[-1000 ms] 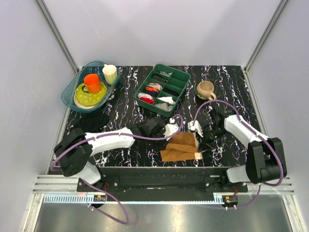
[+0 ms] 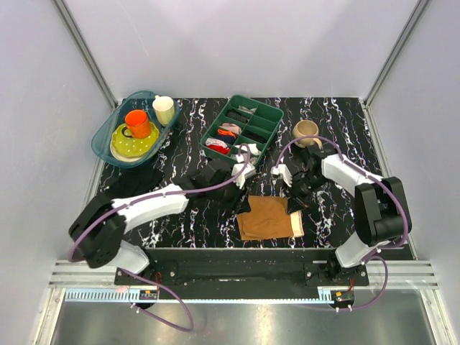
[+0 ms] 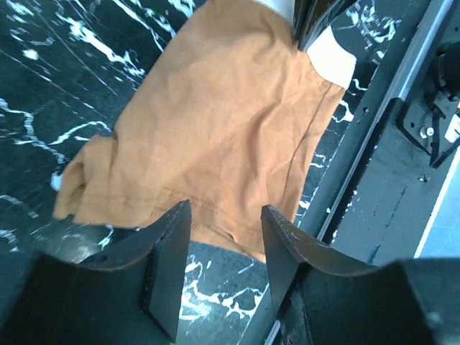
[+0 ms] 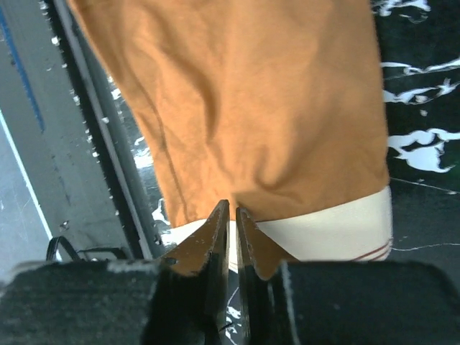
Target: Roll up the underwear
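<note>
The orange-brown underwear (image 2: 266, 219) lies flat near the table's front edge, its white waistband (image 4: 323, 233) on the right. My left gripper hangs over its left part, fingers part open with no cloth seen clamped between them; in the top view it is just left of the cloth. My right gripper is at the waistband, fingertips nearly together; whether cloth is pinched between them is hard to see.
A green divided box (image 2: 266, 118) with folded garments stands behind. A beige mug (image 2: 305, 131) is back right. A blue basket (image 2: 108, 129) with cups and a plate is back left. Dark cloth (image 2: 133, 183) lies at left.
Both arms have shifted back from the front edge, the left one also leftward, uncovering more of the underwear, which now lies flatter than a second ago.
</note>
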